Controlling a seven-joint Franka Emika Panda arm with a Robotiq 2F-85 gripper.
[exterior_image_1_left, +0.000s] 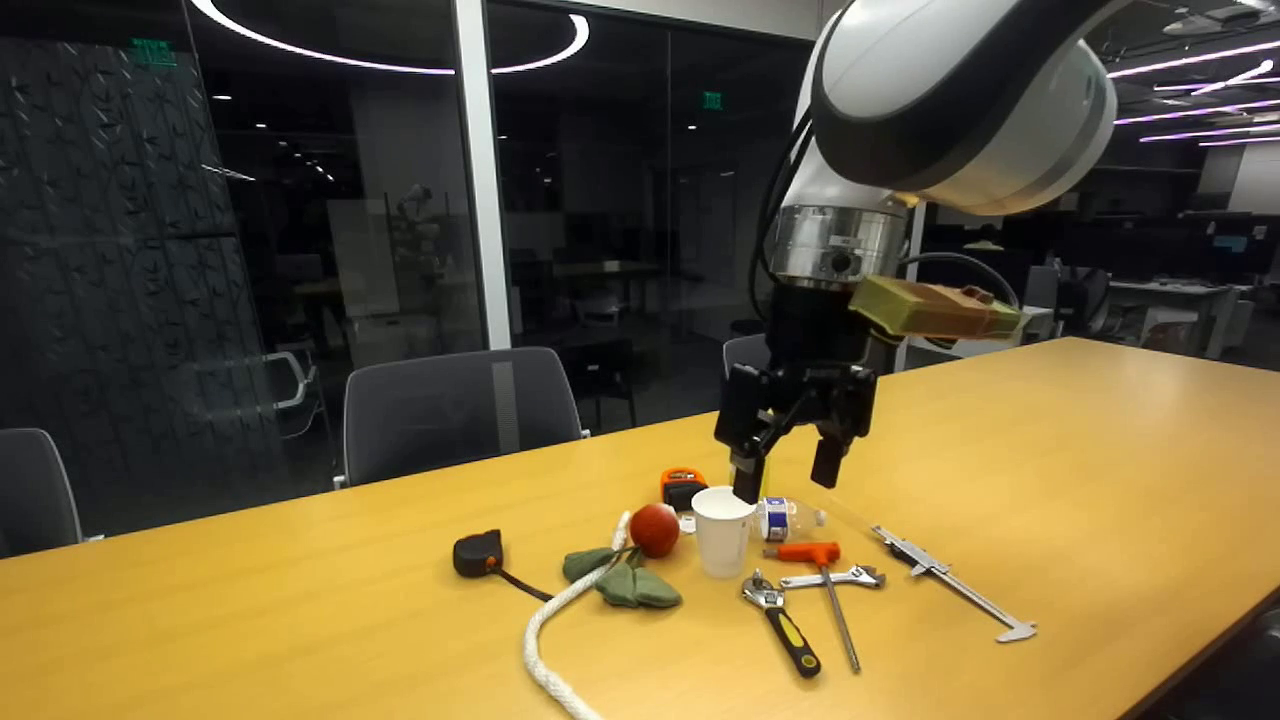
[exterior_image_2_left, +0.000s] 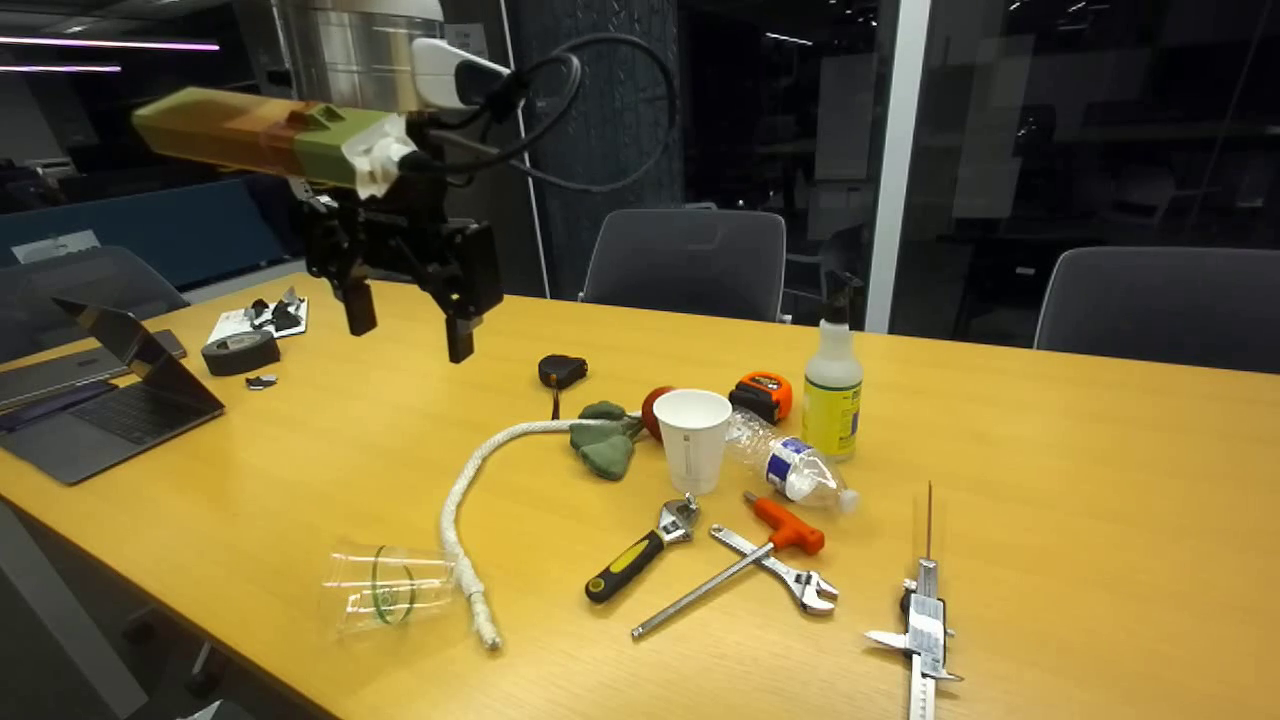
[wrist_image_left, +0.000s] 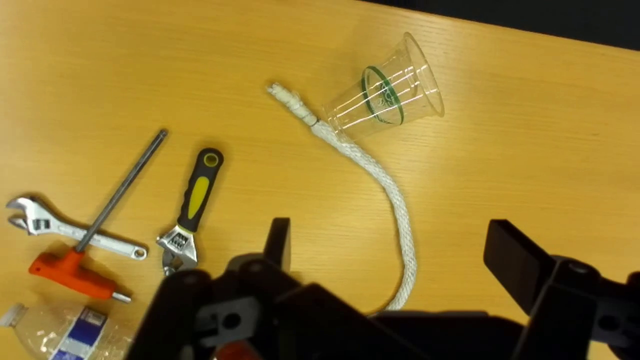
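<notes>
My gripper is open and empty, held well above the table with its fingers pointing down. In the wrist view a white rope curves across the table between and beyond the fingers. A clear plastic cup lies on its side against the rope near its frayed end. The white paper cup stands upright beside a red round object and green leaves. An adjustable wrench with a black and yellow handle, a silver wrench and an orange T-handle tool lie close together.
A plastic bottle, a spray bottle, an orange tape measure and a black one lie around the cup. A caliper lies apart. A laptop and a tape roll occupy one end.
</notes>
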